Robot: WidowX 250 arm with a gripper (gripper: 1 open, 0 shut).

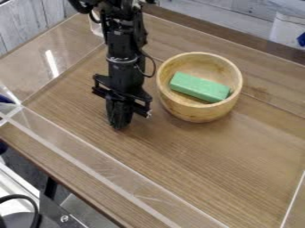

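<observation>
My black arm stands upright in the upper middle of the camera view, its gripper [119, 116] low over the wooden table at the left of the bowl. The dark fingers overlap, so I cannot tell how far apart they are or whether anything is between them. To the right sits a round wooden bowl [177, 108] with a green block [199, 86] lying inside it.
The wooden table [202, 169] is otherwise clear in the front and right. A blue-and-white object [295, 31] is cut off at the top right edge. Cables and the table's edge show at the lower left.
</observation>
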